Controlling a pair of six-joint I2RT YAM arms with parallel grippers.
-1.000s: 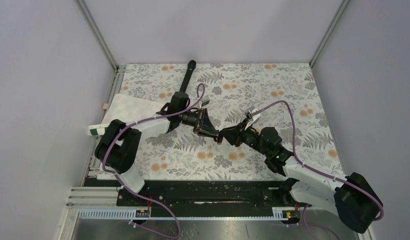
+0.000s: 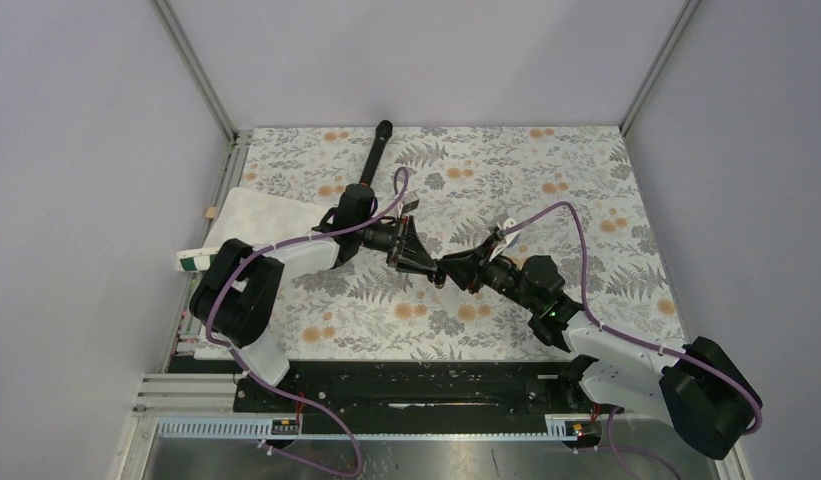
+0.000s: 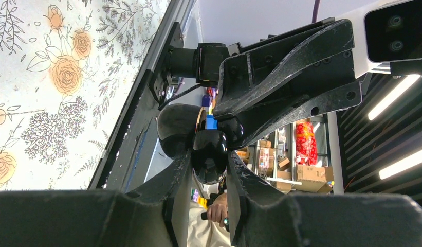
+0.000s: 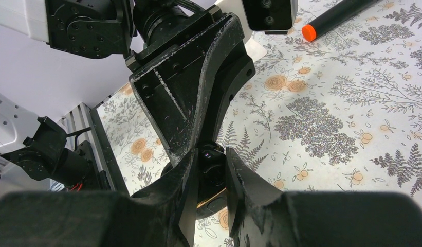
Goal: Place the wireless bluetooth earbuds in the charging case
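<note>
My two grippers meet over the middle of the cloth. The left gripper [image 2: 422, 268] is shut on a glossy black piece of the earbuds and case [image 3: 208, 154], seen upright between its fingertips, with a second rounded black part [image 3: 175, 128] just beside it in the left wrist view. My right gripper [image 2: 449, 265] is shut on a small black glossy piece [image 4: 213, 169]; a gold edge shows below it in the right wrist view. Which piece is earbud and which is case, and whether one sits inside the other, I cannot tell clearly.
A black tube with an orange end [image 4: 338, 18] lies at the back left of the cloth [image 2: 526, 170]. A white sheet [image 2: 251, 212] lies at the left under the left arm. The back right and right of the cloth are clear.
The right arm has shifted very slightly since about a second ago, with its gripper still against the left one. The left arm has also shifted very slightly.
</note>
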